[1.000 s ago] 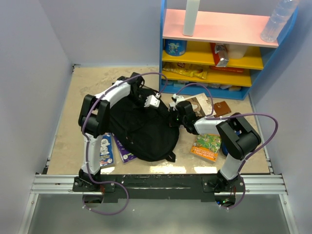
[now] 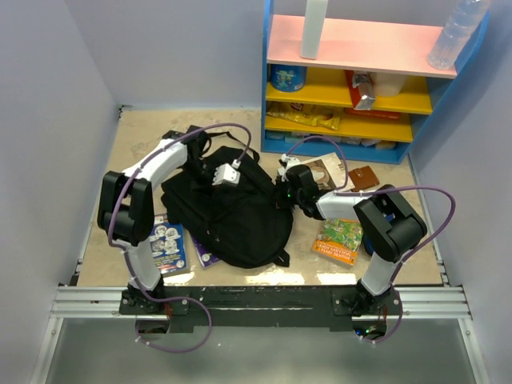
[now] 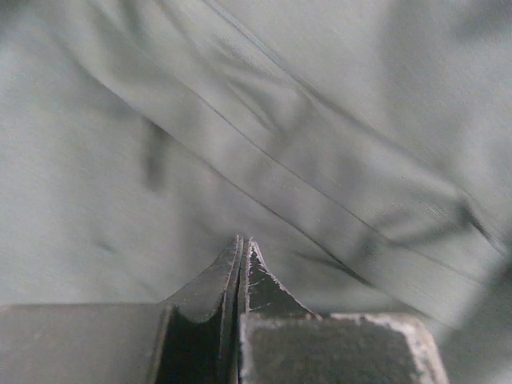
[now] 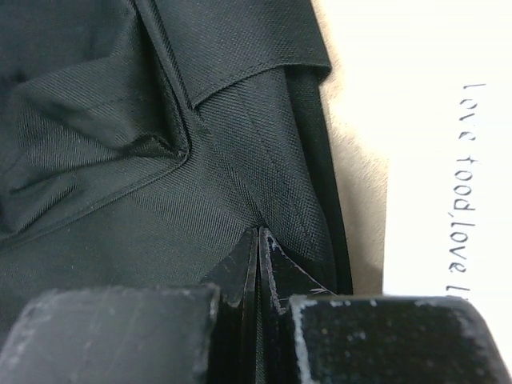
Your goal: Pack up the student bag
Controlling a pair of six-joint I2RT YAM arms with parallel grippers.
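A black fabric bag [image 2: 240,232] lies flat and crumpled in the middle of the floor. My left gripper is shut over the upper left part of the bag; its wrist view shows only blurred, creased fabric beyond the fingertips. My right gripper is shut at the bag's right edge, its tips against a fold of fabric [image 4: 280,144]; whether cloth is between them cannot be seen. Beside it lies a white printed page [image 4: 440,184] reading "love food, love".
Books lie left of the bag [image 2: 166,248] and right of it [image 2: 336,244], with a brown wallet [image 2: 364,178] at the right. A blue shelf unit with yellow shelves [image 2: 380,124] holding packets and bottles stands at the back. Bare floor shows at the far left.
My left arm has moved left and toward the front over the bag, exposing more of the books at left. The right arm has stayed in place.
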